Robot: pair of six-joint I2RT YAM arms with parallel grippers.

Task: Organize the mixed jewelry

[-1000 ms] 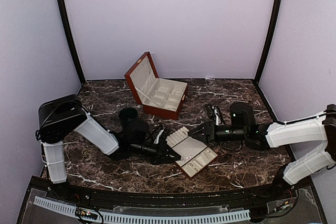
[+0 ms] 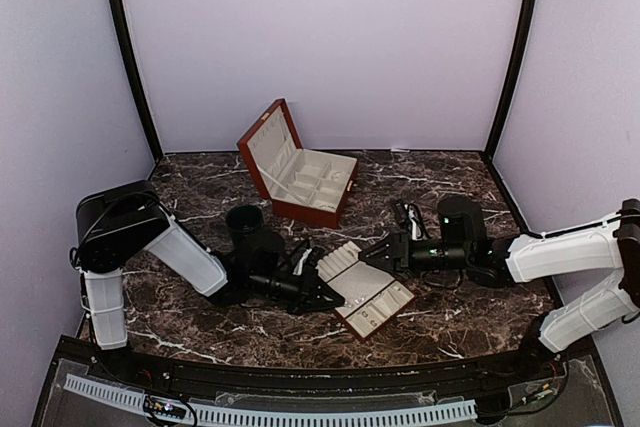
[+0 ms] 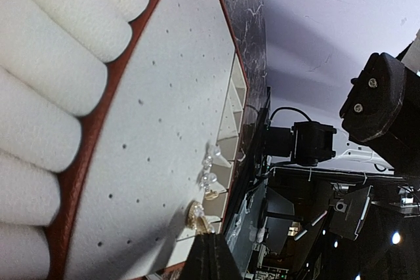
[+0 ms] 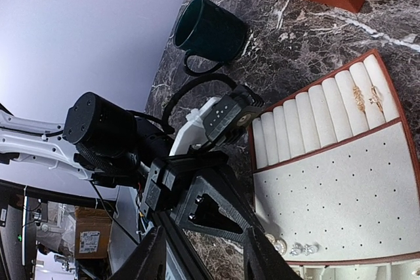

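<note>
A jewelry tray with ring rolls, an earring board and small compartments lies in front of the arms. Two gold pieces sit on the rolls. Silver and pearl earrings lie on the board's edge. My left gripper is shut, its tips at a gold piece at the board's edge; whether anything is between them is unclear. My right gripper hangs over the tray, fingers apart, with nothing seen between them.
An open red jewelry box stands behind, and a dark mug is behind the left arm. The marble tabletop is clear at the front left and back right.
</note>
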